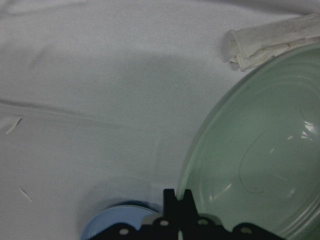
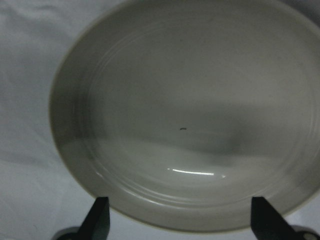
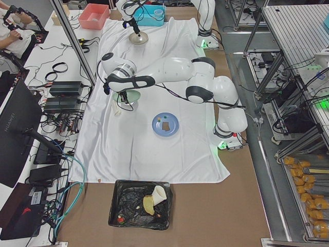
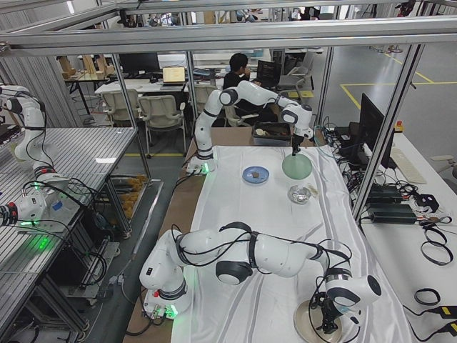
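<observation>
My left gripper is shut at the rim of a green plate (image 1: 260, 140), the rim running up from between its fingertips. A crumpled white tissue (image 1: 270, 40) lies beside that plate. A blue plate (image 3: 165, 124) with small brown pieces on it lies on the white cloth, partly seen in the left wrist view (image 1: 115, 222). My right gripper is open above a beige oval dish (image 2: 180, 110), its fingers apart near the dish's near rim, with nothing between them.
A black lined bin (image 3: 140, 205) with scraps and a cup stands beyond the cloth. A pink basket (image 3: 94, 15) and a cyan basket (image 3: 149, 19) stand at the other end. A metal bowl (image 4: 299, 194) sits near the green plate. The cloth's middle is fairly clear.
</observation>
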